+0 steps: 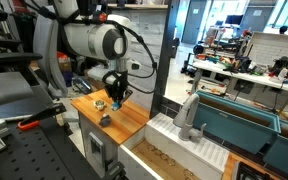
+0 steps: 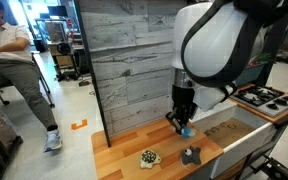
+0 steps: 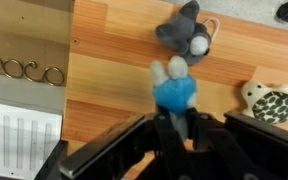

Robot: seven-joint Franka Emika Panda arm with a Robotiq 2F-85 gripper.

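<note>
In the wrist view a blue plush toy (image 3: 174, 92) with pale ears is pinched in my gripper, which is shut on it. Exterior view 2 has the blue toy (image 2: 187, 132) hanging over the wooden top, below the white arm. A grey plush toy (image 3: 187, 33) lies on the wood, apart from the held one. To the other side is a cream spotted plush toy (image 3: 269, 102), also on the wood; it appears as a pale toy (image 2: 150, 158) in exterior view 2.
The wooden surface (image 1: 131, 116) borders an open drawer (image 1: 184, 170) with a row of metal rings on its floor. A grey wall panel (image 2: 139, 70) stands behind. Bare wood lies between the toys and the drawer.
</note>
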